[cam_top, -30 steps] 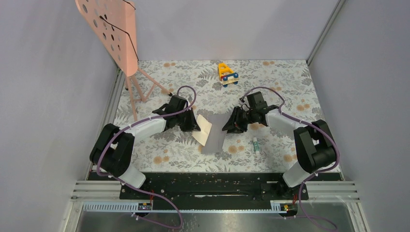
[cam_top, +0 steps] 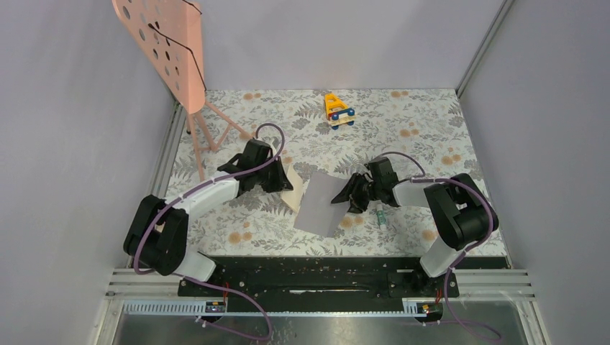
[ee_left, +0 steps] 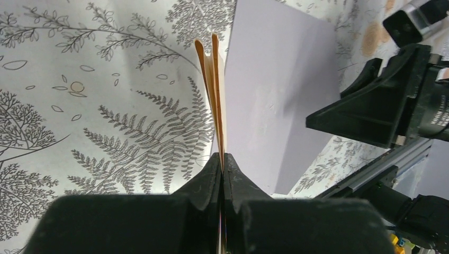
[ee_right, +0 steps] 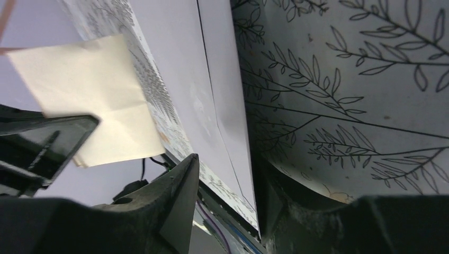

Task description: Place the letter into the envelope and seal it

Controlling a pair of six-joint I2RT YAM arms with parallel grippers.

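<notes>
The cream folded letter [cam_top: 292, 192] is pinched upright in my shut left gripper [cam_top: 282, 185], and shows edge-on in the left wrist view [ee_left: 216, 100]. The pale grey envelope [cam_top: 319, 205] lies on the patterned surface to its right. My right gripper [cam_top: 348, 194] is open, low at the envelope's right edge, which runs between its fingers in the right wrist view [ee_right: 227, 106]. Whether the fingers touch it is unclear.
A small green and white tube [cam_top: 382, 219] lies right of the envelope, under the right arm's side. A colourful toy [cam_top: 339, 113] is at the back; a pink perforated board on legs [cam_top: 165, 50] stands back left. The back-centre surface is mostly clear.
The left gripper has drawn left with the letter, uncovering more of the envelope. The right gripper has moved down toward the front and onto the envelope's edge. The envelope has shifted slightly left.
</notes>
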